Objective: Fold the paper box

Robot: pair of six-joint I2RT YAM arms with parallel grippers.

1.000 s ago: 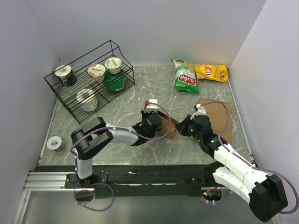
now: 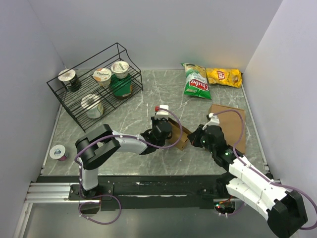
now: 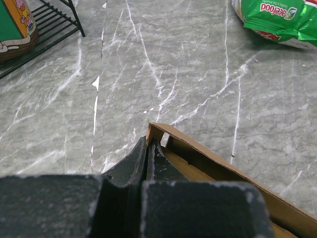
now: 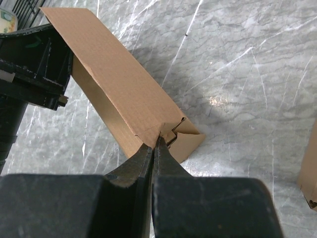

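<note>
The cardboard box stands part folded on the marble counter between my grippers, its long walls raised and its near-right end creased in, as the right wrist view shows. My left gripper is shut at a top corner of the box, its tips at the thin cardboard edge; whether that edge is between them is hard to tell. My right gripper is shut with its tips touching the cardboard at the other end, beside the crumpled corner flaps.
Another flat cardboard piece lies at the right. Snack bags lie at the back, a wire rack with tubs stands back left, and a small cup sits front left. Walls bound both sides.
My right gripper has shifted very slightly toward the front since a second ago. The left arm and the box look almost unchanged.
</note>
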